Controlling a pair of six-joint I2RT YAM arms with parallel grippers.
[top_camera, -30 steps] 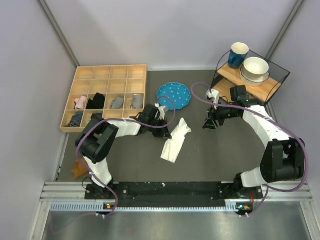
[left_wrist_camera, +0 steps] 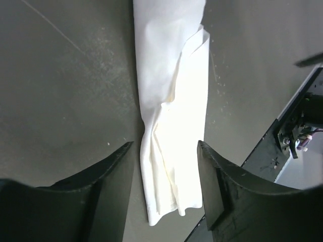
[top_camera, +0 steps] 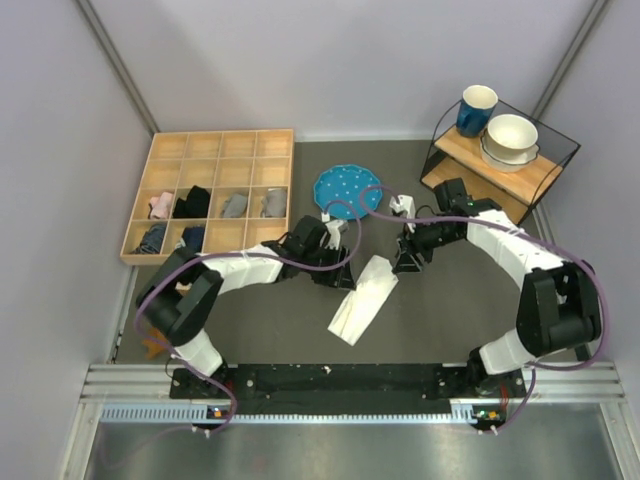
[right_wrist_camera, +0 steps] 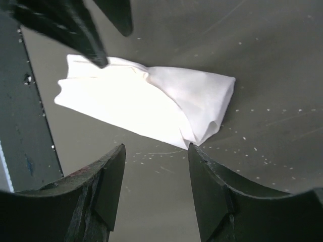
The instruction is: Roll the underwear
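White underwear (top_camera: 365, 300) lies on the dark table in front of me, laid as a long strip with a lengthwise fold and creased edges, also seen in the left wrist view (left_wrist_camera: 176, 126) and the right wrist view (right_wrist_camera: 126, 98). My left gripper (top_camera: 340, 275) hovers at its left side; in the left wrist view its fingers (left_wrist_camera: 217, 186) are parted over the lower part of the cloth with nothing between them. My right gripper (top_camera: 405, 260) stands open just beside the upper right end, its fingers (right_wrist_camera: 101, 186) apart below the cloth in its view.
A wooden divided organizer (top_camera: 205, 170) with folded garments is at the back left. A blue dotted plate (top_camera: 342, 185) lies behind the underwear. A shelf (top_camera: 470, 150) with cup and bowls stands back right. An orange item (top_camera: 155, 342) lies front left. The table's front edge is nearby.
The underwear shifted toward the front right. My left gripper moved right. My right gripper moved left toward it.
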